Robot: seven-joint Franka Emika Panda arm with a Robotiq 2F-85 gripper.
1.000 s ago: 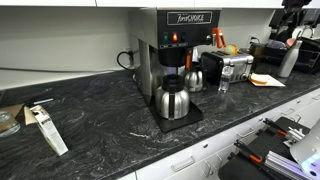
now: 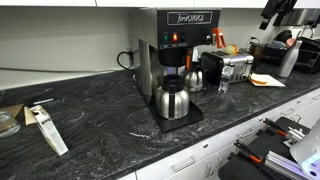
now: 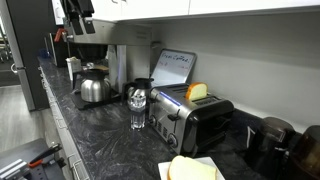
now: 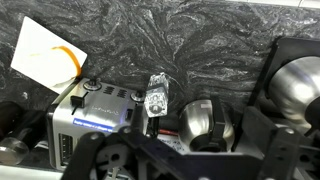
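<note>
My gripper (image 3: 80,28) hangs high above the counter, open, with nothing seen between its fingers. In exterior view 1 the gripper (image 2: 269,23) is at the upper right, above the toaster's side of the counter. The silver toaster (image 3: 192,122) has a slice of bread (image 3: 196,91) sticking out of its top. Another bread slice (image 3: 190,168) lies on a white napkin (image 4: 42,62) beside it. Near the toaster stand a clear bottle (image 4: 157,98) and a steel pot (image 4: 205,122), both below the gripper in the wrist view.
A tall coffee maker (image 2: 150,55) stands mid-counter with a steel carafe (image 2: 173,100) on its base. Wall cabinets (image 3: 250,18) overhang the back. At the far left lies a white carton (image 2: 48,130). The counter (image 2: 105,125) left of the coffee maker is largely bare.
In exterior view 1 my gripper has moved left from the far right edge. The toaster, bottle, carafe and other counter items have not visibly moved.
</note>
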